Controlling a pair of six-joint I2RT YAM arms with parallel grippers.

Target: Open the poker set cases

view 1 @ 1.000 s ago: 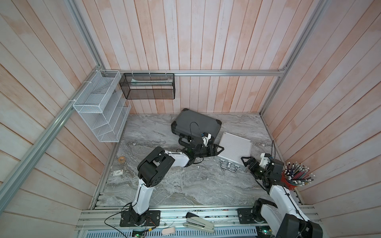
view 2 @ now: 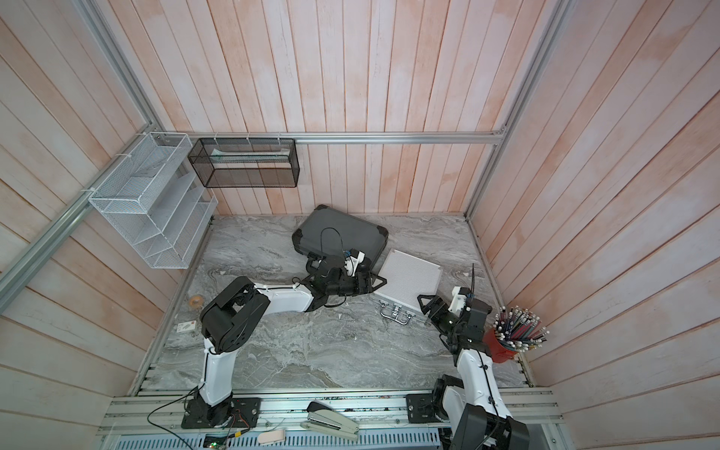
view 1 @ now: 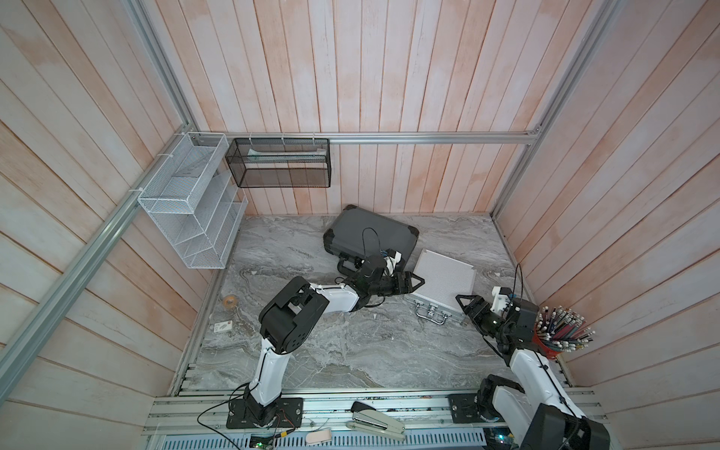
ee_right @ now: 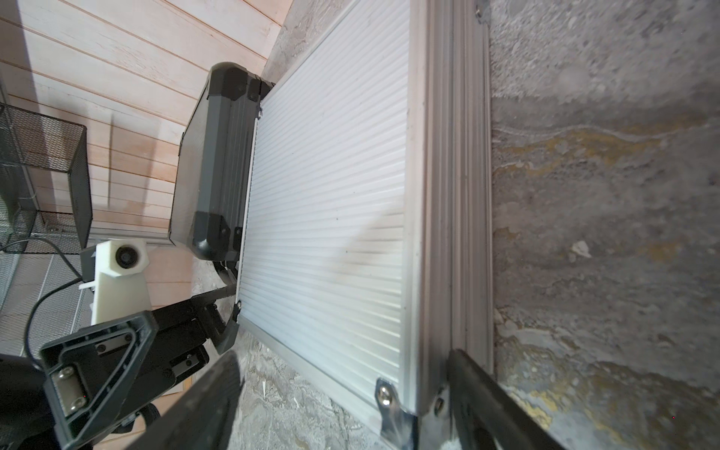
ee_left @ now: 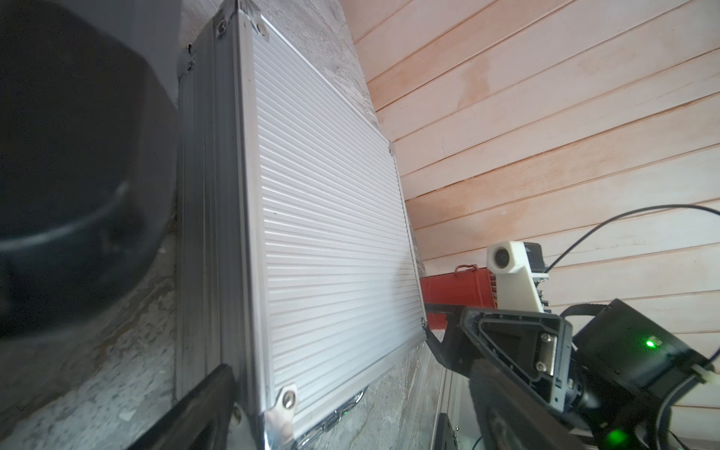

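The silver ribbed case [view 1: 444, 276] lies shut on the grey marbled floor, its handle [view 1: 431, 315] facing the front. Behind and left of it lies the dark grey case [view 1: 369, 228], also shut, partly hidden by my left arm. My left gripper [view 1: 412, 282] stands open at the silver case's front-left corner, fingertips blurred close to its edge in the left wrist view. My right gripper [view 1: 466, 303] is open at the front-right corner, its fingers around that corner's edge in the right wrist view, with no clear grip.
A red container of pens [view 2: 501, 346] stands at the right wall beside my right arm. Wire baskets [view 1: 278, 165] hang at the back and left walls. Small items [view 1: 222, 326] lie at the far left. The floor in front of the cases is mostly clear.
My left gripper and its wrist have shifted very slightly around the silver case's corner. The right arm and both cases look unchanged.
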